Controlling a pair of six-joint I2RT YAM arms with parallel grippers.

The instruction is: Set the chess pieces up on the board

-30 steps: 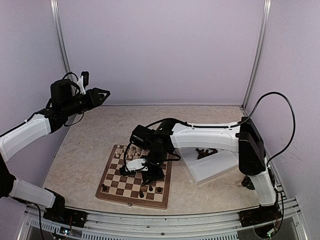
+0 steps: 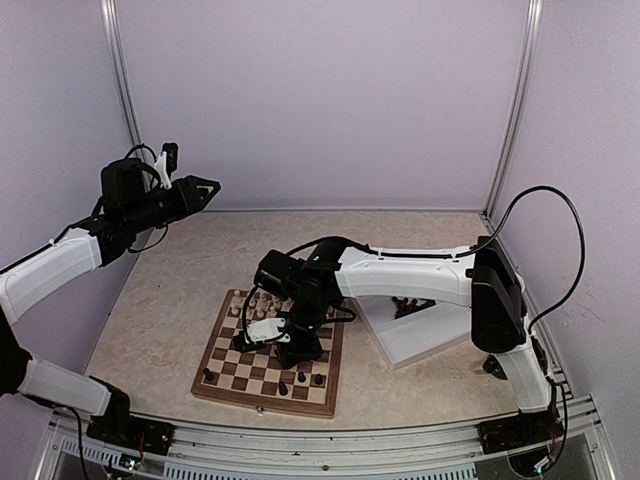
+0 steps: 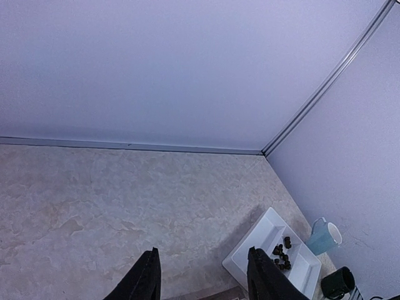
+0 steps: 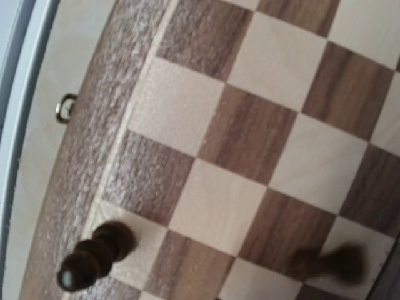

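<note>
The wooden chessboard (image 2: 240, 381) has light pieces in rows at the back and a few dark pieces at the front. In the right wrist view a dark piece (image 4: 94, 256) stands on an edge square, with a blurred one (image 4: 331, 264) to its right. My right gripper (image 2: 298, 352) hangs low over the board; its fingertips and anything between them are hidden by its body and outside the wrist view. My left gripper is raised at the left, fingers apart, nothing between them.
A white tray (image 2: 420, 342) with loose dark pieces lies right of the board. In the left wrist view a light blue mug (image 3: 322, 240) and a dark mug (image 3: 334, 284) stand by it. The back and left of the table are clear.
My right arm has shifted very slightly over the board. The left arm stays still.
</note>
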